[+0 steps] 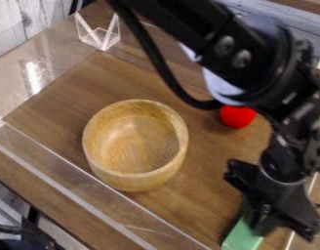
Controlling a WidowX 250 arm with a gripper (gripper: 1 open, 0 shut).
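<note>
My black gripper (260, 211) is low at the bottom right, down over a green block (240, 239); it looks shut on that block, though its fingertips partly hide it. A wooden bowl (134, 166) stands left of centre, apart from the gripper. A red round object (237, 116) sits behind the gripper, under the arm.
A clear plastic holder (98, 33) stands at the back left. Transparent walls or strips (85, 191) run along the front left edge. The table between bowl and back left is bare.
</note>
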